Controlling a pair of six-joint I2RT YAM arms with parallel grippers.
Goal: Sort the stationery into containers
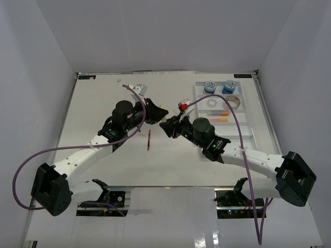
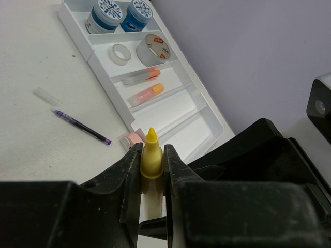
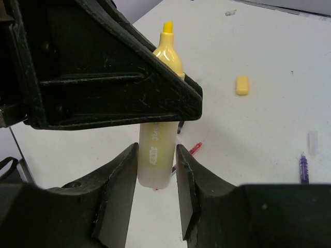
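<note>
A yellow highlighter [image 2: 151, 157] is held upright between the two arms at table centre. My left gripper [image 1: 159, 113] is shut on it; in the right wrist view that gripper's black finger crosses the highlighter [image 3: 156, 147] around its upper body. My right gripper [image 1: 168, 126] is at its lower end, part open, a fingertip on either side of the barrel. A purple pen [image 2: 83, 126], a red pen [image 1: 149, 139], a small yellow block [image 3: 242, 85] and a clear cap [image 2: 46, 95] lie on the table.
The white compartment tray [image 1: 200, 89] stands at the right, holding two blue jars [image 2: 103, 20], tape rolls [image 2: 150, 49] and orange-capped markers [image 2: 145, 95]. A pinkish roll [image 2: 132, 139] lies by the tray. The table's left part is largely clear.
</note>
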